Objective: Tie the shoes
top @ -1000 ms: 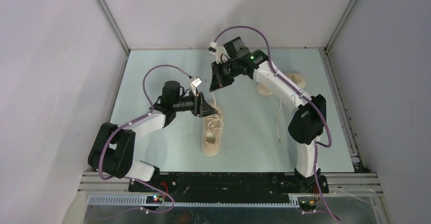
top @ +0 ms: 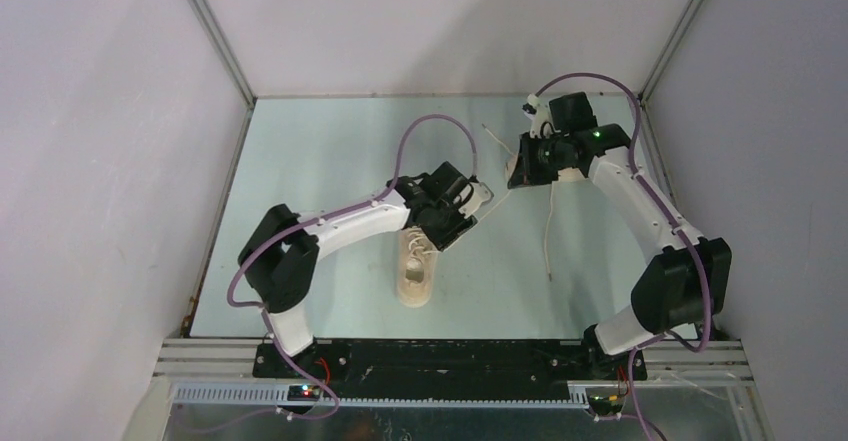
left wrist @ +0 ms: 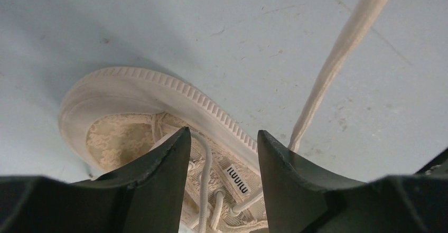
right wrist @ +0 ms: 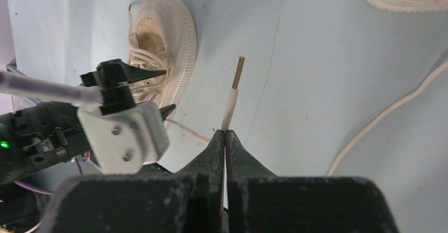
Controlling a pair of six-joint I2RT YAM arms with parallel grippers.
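A cream shoe (top: 413, 281) lies on the table, its toe end partly hidden in the top view under my left gripper (top: 455, 240). That gripper stands open over the lacing, its fingers apart in the left wrist view, where a lace (left wrist: 330, 74) runs up past the right finger. My right gripper is shut on this lace, whose brown-tipped end (right wrist: 236, 80) sticks out beyond the fingertips. From there the lace (top: 493, 206) stretches nearly straight back toward the shoe and left gripper. Whether it touches the left fingers is unclear.
Another cream shoe (top: 570, 174) lies at the back right, mostly covered by my right arm. Its loose lace (top: 548, 233) trails toward the front across the table. The back left of the table (top: 490, 296) is bare.
Both arms have swung rightward. My right gripper has drawn the lace away from the shoe, pulling it straighter, while the left gripper has moved right and turned above the shoe's toe side.
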